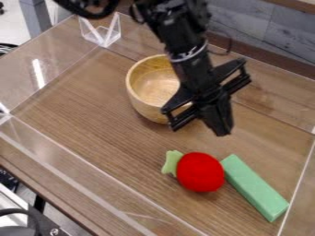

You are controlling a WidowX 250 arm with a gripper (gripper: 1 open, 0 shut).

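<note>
A black robot arm reaches down from the top centre to my gripper [216,123], which is low over the table right of a yellow wooden bowl [146,77], partly covering it. Nothing shows between the fingers. Below lie a red tomato-like object [202,173] with a pale green piece at its left, and a green bar [253,187] to its right.
The wooden table [80,115] is clear on the left. A clear plastic rack [101,29] stands at the upper left. A raised wooden edge runs along the back right.
</note>
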